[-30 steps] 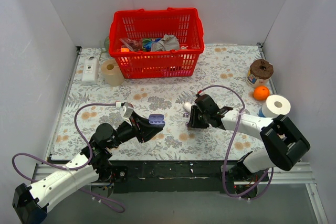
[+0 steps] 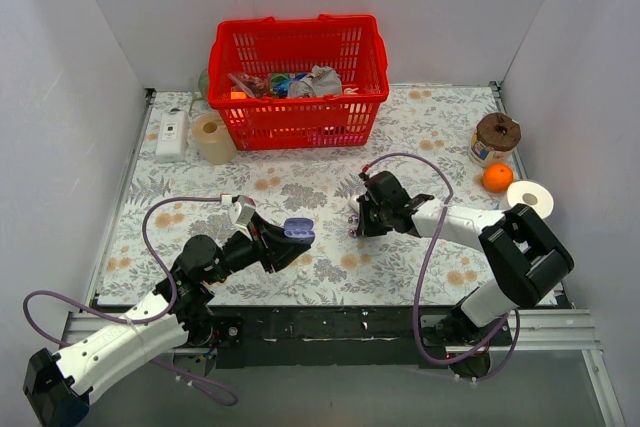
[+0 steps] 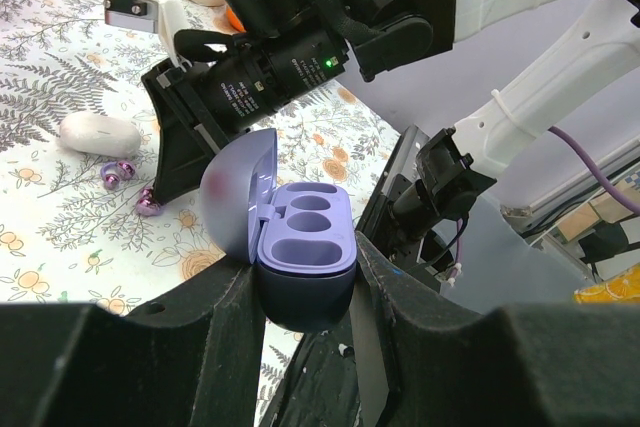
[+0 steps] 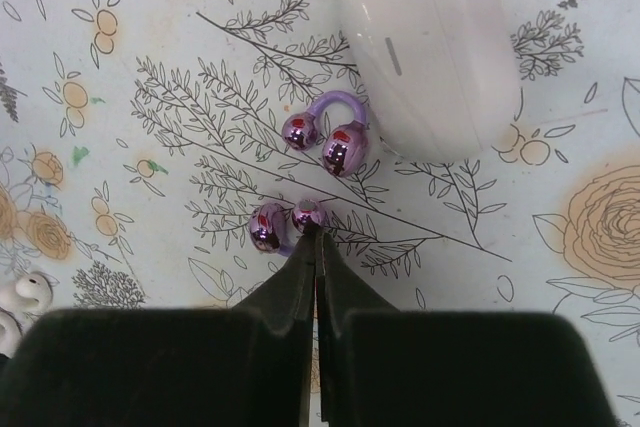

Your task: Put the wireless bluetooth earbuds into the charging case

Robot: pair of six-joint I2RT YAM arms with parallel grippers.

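Observation:
The purple charging case (image 3: 308, 257) stands lid-up with its empty slots showing, and my left gripper (image 2: 287, 250) is shut on its lower part above the front of the table. On the table lie two shiny purple clip-shaped earbuds. One earbud (image 4: 345, 150) rests against a white rounded object; the other earbud (image 4: 267, 228) lies closer to my right gripper. That gripper's fingertips are close together, right at the nearer earbud's ball end and hiding part of it. Whether they pinch it cannot be made out. In the left wrist view the right fingers come down beside this earbud.
The white rounded object (image 4: 430, 47) lies just behind the earbuds. A red basket (image 2: 300, 127) fills the back, with a paper roll (image 2: 213, 137) beside it. A jar (image 2: 494, 139), an orange (image 2: 497, 177) and a white roll (image 2: 528, 199) stand at the right. Table centre-left is clear.
My right gripper has shifted slightly left and toward the back, over the earbuds. The left arm and the case have stayed still.

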